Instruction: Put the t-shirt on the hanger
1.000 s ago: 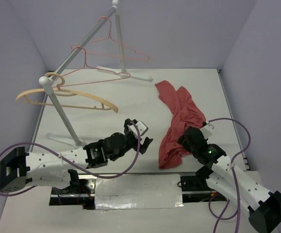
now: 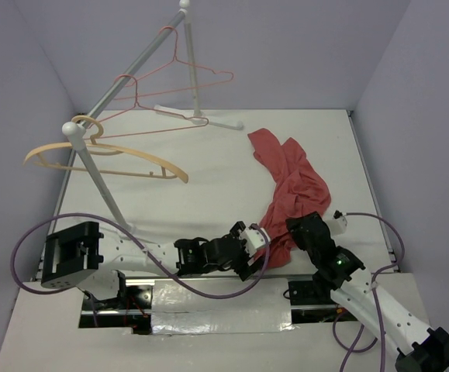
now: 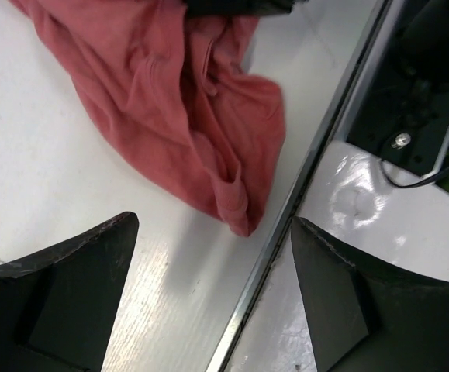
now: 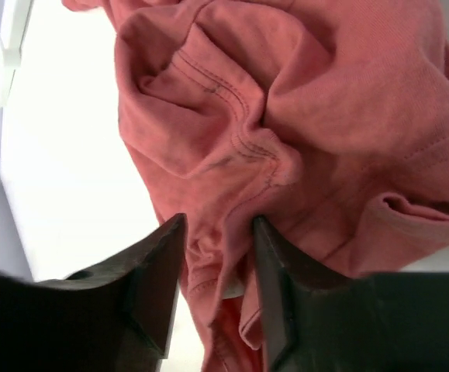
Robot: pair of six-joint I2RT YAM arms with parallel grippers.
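A crumpled red t-shirt [image 2: 290, 178] lies on the white table's right half, stretching to the front edge. Its lower end [image 3: 177, 132] is ahead of my left gripper, whose fingers are spread open with no cloth between them. My right gripper is low over the shirt's middle, fingers part open around a fold; whether it touches is unclear. A wooden hanger [image 2: 108, 146] and red wire hangers [image 2: 146, 130] hang on the rail at the left.
The white rack [image 2: 100, 183] stands along the left, near my left arm. The table [image 2: 201, 186] is bare at the centre. A metal edge [image 3: 243, 306] runs along the front, beside the shirt's end.
My left gripper has moved right and toward the front, toward the shirt's lower end. My right gripper has shifted slightly toward the front. The wooden hanger swings slightly.
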